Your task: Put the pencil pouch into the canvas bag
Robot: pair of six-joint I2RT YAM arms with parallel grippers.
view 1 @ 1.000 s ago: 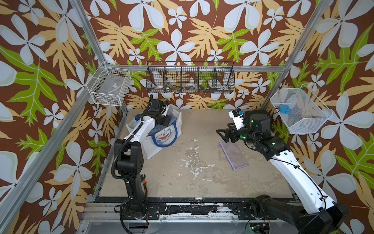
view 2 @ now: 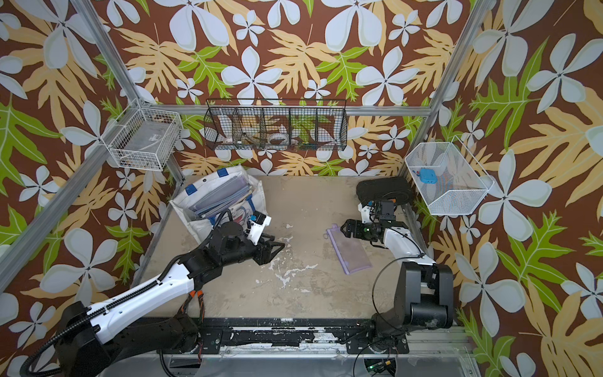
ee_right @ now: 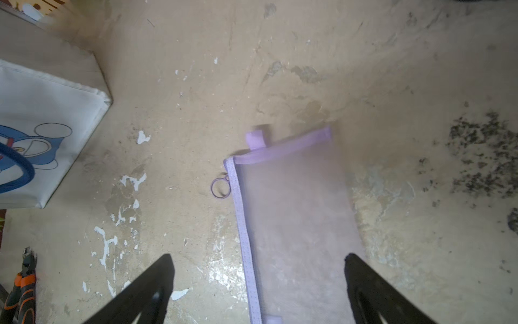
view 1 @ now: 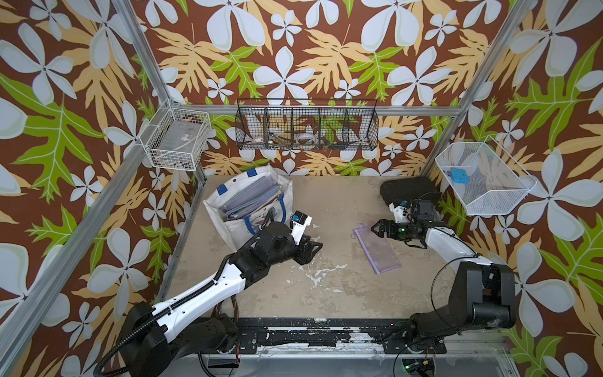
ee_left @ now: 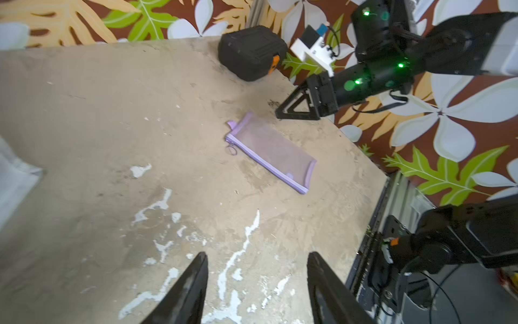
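The pencil pouch (view 1: 383, 252), flat lilac mesh with a zip edge and a ring, lies on the table right of centre. My right gripper is open above it, the pouch (ee_right: 299, 216) showing between and beyond its fingers, apart from them. At the left rear stands the white canvas bag (view 1: 227, 229) with blue handles, its top open and folders (view 1: 251, 194) inside. Over mid-table, just right of the bag, my left gripper is open with only bare table between its fingers. The left arm hides part of the bag's front.
Behind the right gripper sits a black case (view 1: 408, 190). Orange-handled pliers (ee_right: 26, 291) lie at the lower left of the right wrist view. Wire baskets hang on the walls, including a black one (view 1: 306, 128) at the back. Table between bag and pouch is clear.
My left gripper has come out from over the bag toward mid-table on the right. The right gripper has come down and shifted right. Pouch and bag stay put.
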